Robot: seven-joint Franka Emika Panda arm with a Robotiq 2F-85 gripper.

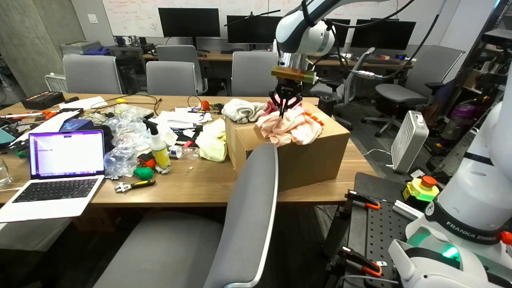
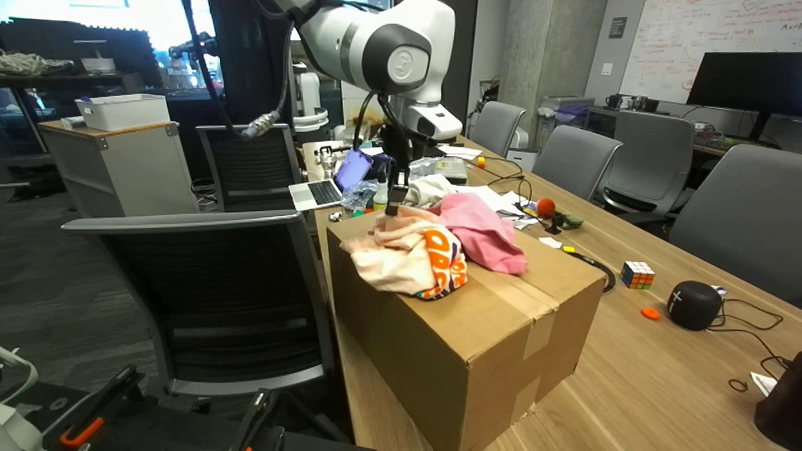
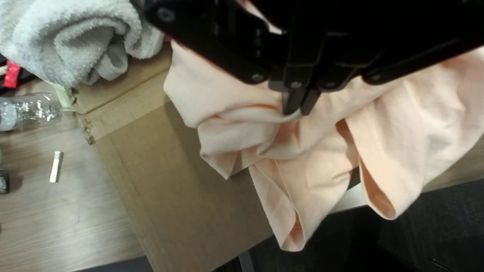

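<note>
A crumpled peach cloth with orange lettering lies on top of the cardboard box, draping over its edge. Behind it is a pink cloth, and a grey towel rests at the box's other end. My gripper points down at the peach cloth, its fingers closed together. In the wrist view a fold of peach fabric meets the fingertips; whether any is pinched between them, I cannot tell.
A grey chair stands close against the box's near side. Tools, plastic bags, a spray bottle and a laptop clutter the table to the left. In exterior view 2, a Rubik's cube and a black speaker sit beyond the box.
</note>
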